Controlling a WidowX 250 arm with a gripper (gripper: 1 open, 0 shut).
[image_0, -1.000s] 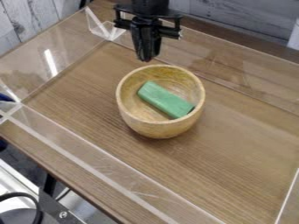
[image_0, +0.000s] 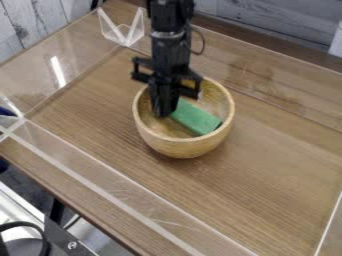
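A wooden bowl (image_0: 183, 143) sits in the middle of the table, holding a green block (image_0: 197, 119) on its right side. My black gripper (image_0: 164, 106) reaches down into the bowl's back left, beside the block's left end. Its fingertips are small and partly blurred; whether they touch the block is unclear, and so is how far apart they are.
The wooden table (image_0: 262, 190) is clear around the bowl. A clear strip runs along its left side, and dark cables lie at the bottom left corner.
My gripper has come down from above and behind the bowl into it. The bowl and block look almost unmoved.
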